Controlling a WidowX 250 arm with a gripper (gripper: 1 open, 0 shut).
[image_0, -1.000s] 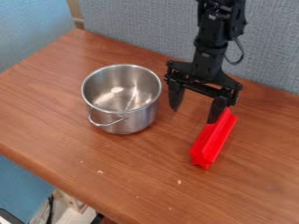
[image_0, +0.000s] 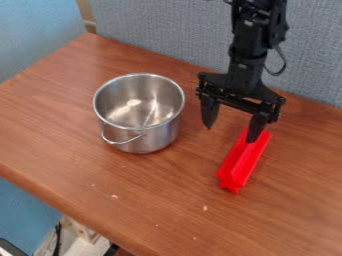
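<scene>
My black gripper (image_0: 231, 120) is open, its two fingers spread and pointing down above the wooden table, right of the pot. A long red object (image_0: 242, 163) lies on the table just below the right finger, running diagonally toward the front; nothing shows held between the fingers. A steel pot (image_0: 139, 112) with a wire handle stands upright to the left of the gripper, empty as far as I can see.
The wooden table (image_0: 107, 190) is clear in front and at the left. A grey padded wall (image_0: 160, 30) runs along the back, close behind the arm. A blue surface and cables show beyond the lower-left edge.
My gripper has shifted slightly to the right and down from where it was. The pot and the red object look unmoved.
</scene>
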